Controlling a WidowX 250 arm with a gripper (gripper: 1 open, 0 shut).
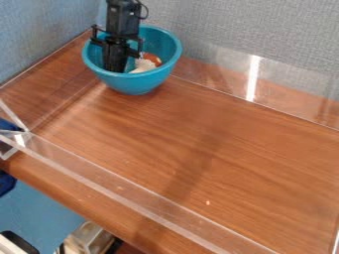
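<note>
A teal bowl point(139, 79) stands upright at the back left of the wooden table. My black gripper point(117, 60) reaches down into its left part, shut, with its tips low inside and partly hidden by the rim. Beside the fingers, in the bowl, are a white item and an orange-brown item point(151, 60); whether the fingers touch them is hard to tell.
The wooden table point(225, 159) is bare across the middle and right. Clear low walls edge it, with grey textured walls behind. A dark blue object point(6, 129) is at the left edge.
</note>
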